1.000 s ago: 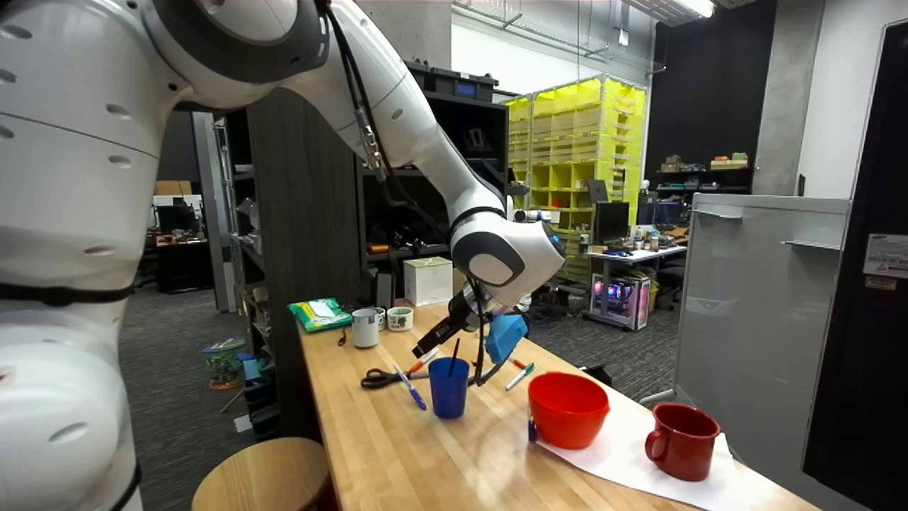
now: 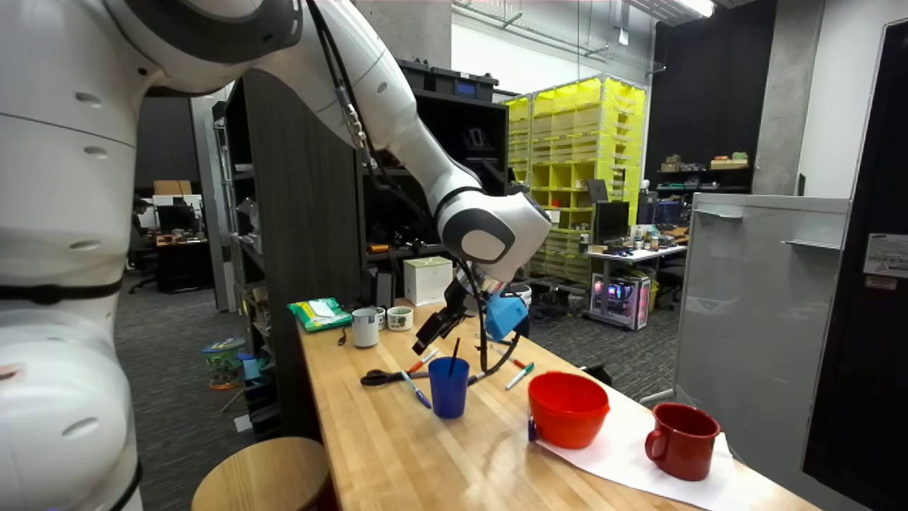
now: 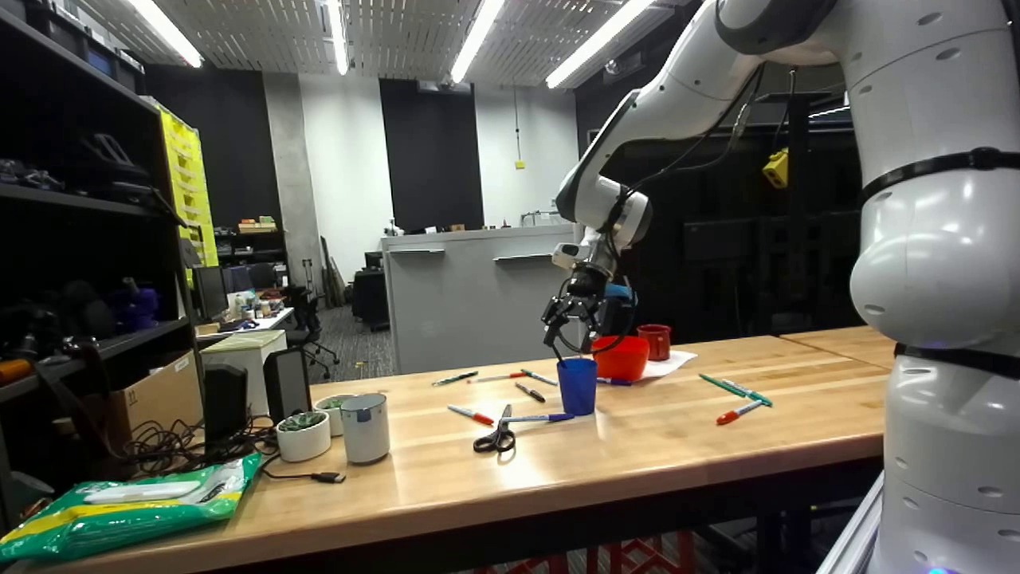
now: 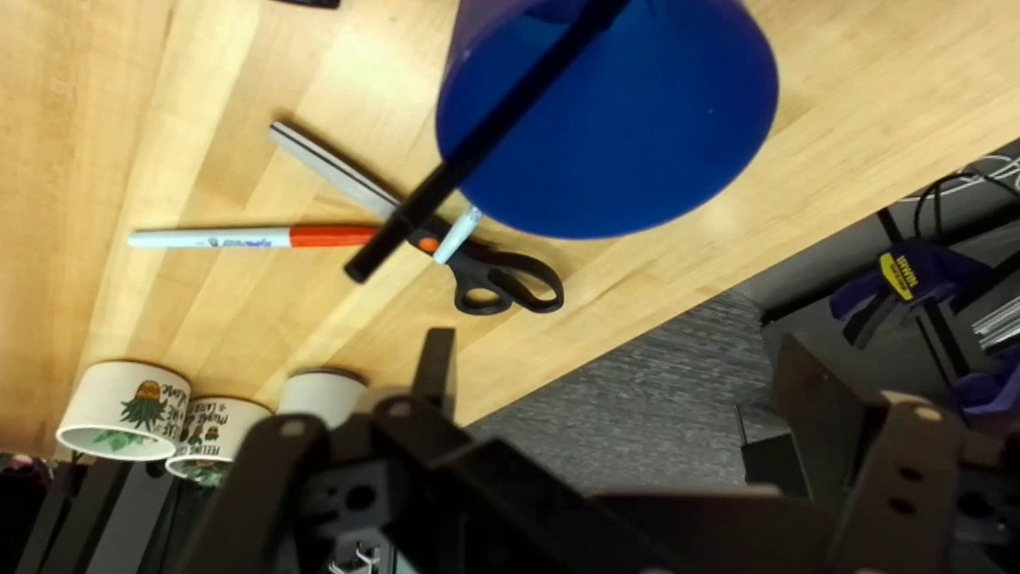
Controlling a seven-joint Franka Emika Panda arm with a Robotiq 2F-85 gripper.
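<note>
A blue cup [image 2: 448, 388] stands upright on the wooden table, and a slim black pen [image 4: 478, 143] leans out over its rim. My gripper [image 2: 419, 345] hangs above the table close to the cup; in the wrist view its fingers are wide apart with nothing between them. Black-handled scissors [image 4: 488, 281] lie beside the cup, along with an orange-capped marker [image 4: 258, 236]. A blue marker [image 3: 538, 418] rests by the cup's base, mostly hidden behind the cup in the wrist view.
A red bowl [image 2: 567, 410] and a red mug [image 2: 683, 443] stand on white paper [image 2: 621, 443]. Several other pens lie scattered about. White pots, a grey mug [image 3: 365, 427] and a green packet [image 3: 134, 507] occupy the far end. The table's near edge is mostly clear.
The arm's wrist has risen slightly and shifted left in exterior view 1. The blue marker beside the cup has shifted slightly toward the cup. The cup and bowl have stayed put.
</note>
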